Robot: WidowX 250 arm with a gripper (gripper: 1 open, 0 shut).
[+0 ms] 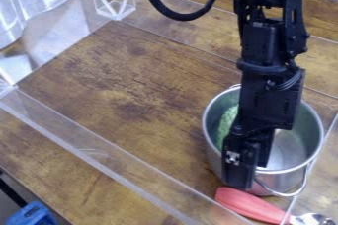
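Observation:
My black gripper [240, 165] hangs down into a silver metal pot [301, 150] at the right of the camera view. A green bumpy vegetable [227, 120] lies in the pot, mostly hidden behind the gripper. I cannot tell whether the fingers are open or shut or touch it. A red-handled utensil [251, 204] with a shiny end lies at the front, below the pot.
The wooden table [119, 101] is clear to the left. Clear plastic walls run along the left front and the back. A blue object [34, 214] sits at the bottom left corner, and a white curtain hangs at the top left.

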